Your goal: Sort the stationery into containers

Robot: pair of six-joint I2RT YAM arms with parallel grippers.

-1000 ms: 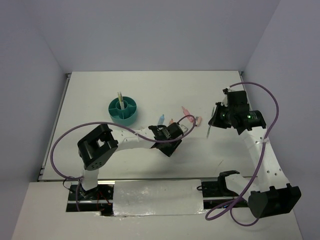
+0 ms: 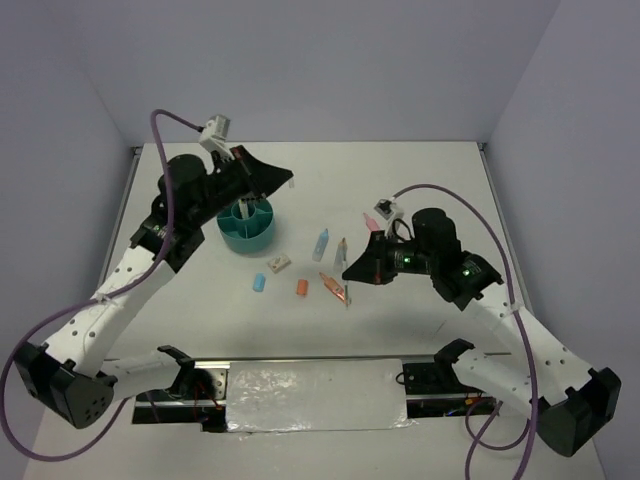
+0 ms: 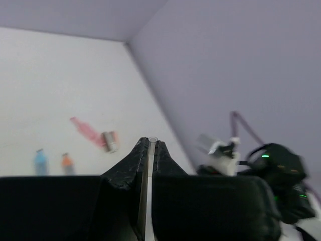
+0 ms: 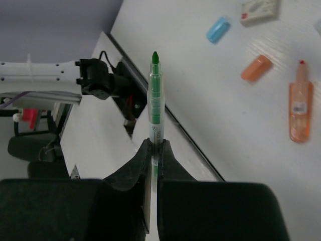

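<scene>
My left gripper (image 2: 283,177) is raised behind and right of the teal divided container (image 2: 248,236), shut on a thin pale stick-like item (image 3: 153,143), mostly hidden by the fingers. My right gripper (image 2: 358,268) is over the middle of the table, shut on an upright green pen (image 4: 156,100). Around it lie an orange bottle-shaped item (image 4: 299,118), a small orange piece (image 4: 256,68), a small blue piece (image 4: 217,30), a white eraser-like block (image 4: 258,10), a blue bottle-shaped item (image 2: 321,245) and a pink one (image 3: 88,130).
Behind the middle and at the front left, the white table (image 2: 350,180) is clear. Grey walls border the back and sides. A silvery cylinder (image 3: 110,141) lies beside the pink item.
My left arm has risen from the middle to behind the container at back left. My right gripper has moved from the right side toward the middle with the pen.
</scene>
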